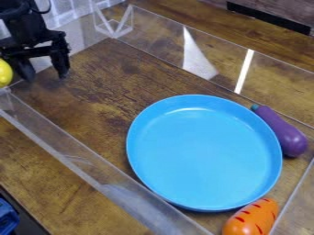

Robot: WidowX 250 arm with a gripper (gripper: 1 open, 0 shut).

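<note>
My black gripper [31, 60] is at the upper left edge of the camera view, low over the wooden floor of a clear-walled enclosure. A yellow object [5, 72] is cut off at the left edge beside it. The fingers are open and not holding that object.
A large blue plate [204, 151] fills the right middle. A purple eggplant [281, 130] lies to its right, an orange carrot [252, 218] below it. Clear walls border the area. The wood left of and above the plate is bare.
</note>
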